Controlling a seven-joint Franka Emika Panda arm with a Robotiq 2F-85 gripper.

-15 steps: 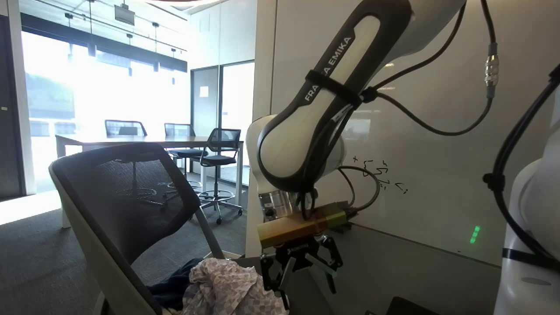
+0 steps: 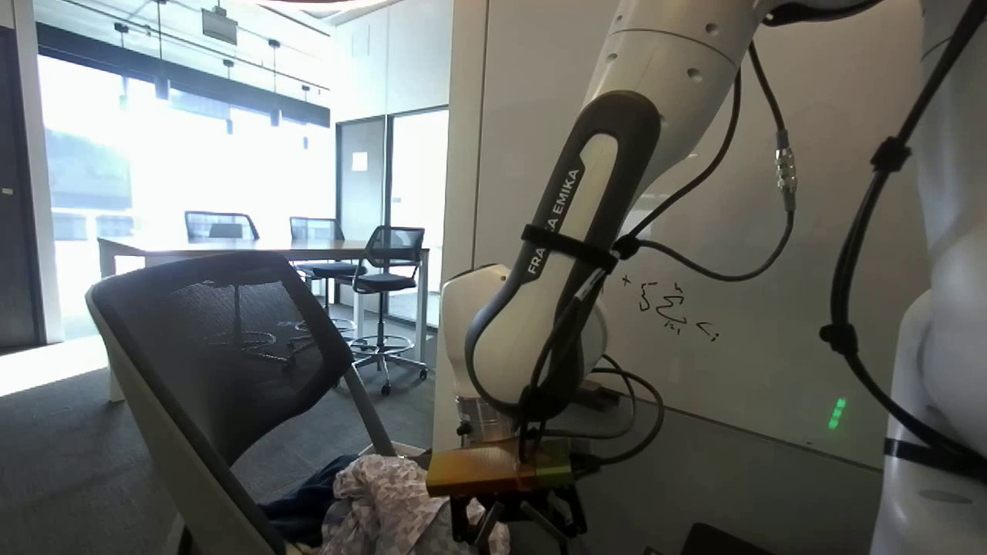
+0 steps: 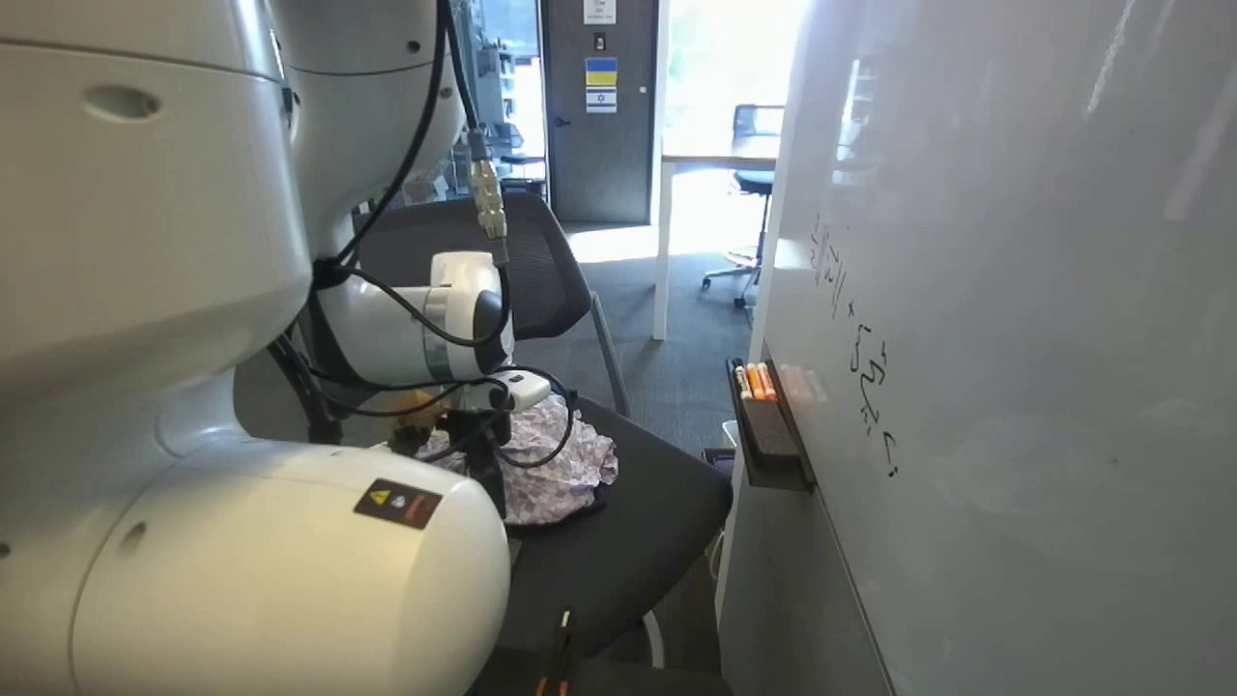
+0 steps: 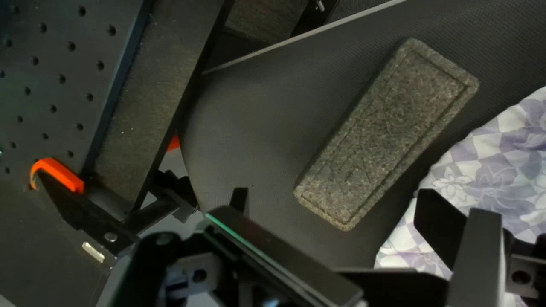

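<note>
A grey felt block (image 4: 387, 134), like a board eraser, lies flat on the dark chair seat (image 4: 256, 133) in the wrist view. My gripper stands open above the seat, its fingers (image 4: 473, 256) wide apart with nothing visible between them. The block appears beyond the fingertips, mostly towards the upper middle of that view; I cannot tell the height between them. A crumpled patterned cloth (image 4: 486, 169) lies to the block's right, partly behind one finger. In exterior view 1 the fingers point down beside the cloth, and their tips are cut off by the lower edge.
A whiteboard (image 3: 1021, 290) with black writing stands beside the chair. Its tray (image 3: 774, 474) holds markers (image 3: 756, 381) and a dark block. The chair's backrest (image 2: 213, 342) rises behind the cloth. A perforated dark plate (image 4: 56, 76) and an orange-tipped part (image 4: 61, 175) border the seat.
The arm and gripper have come down and slightly left in exterior view 1, with the wrist tilting more level. The chair and cloth look unmoved.
</note>
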